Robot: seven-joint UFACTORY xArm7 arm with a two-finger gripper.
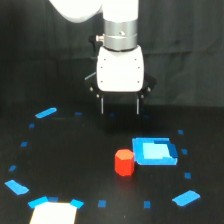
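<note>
A red block, its outline roughly hexagonal, stands on the dark table just left of a blue square frame or shallow tray. The tray's inside looks pale blue and white. Above and behind both, my gripper hangs from the white arm, pointing down. Its two thin dark fingers stand apart with nothing visible between them, well clear of the block and the tray.
Blue strips lie at the left, the lower left and the lower right. A whitish box-like object is cut off by the bottom edge. Small blue marks dot the table, and its middle left is otherwise bare.
</note>
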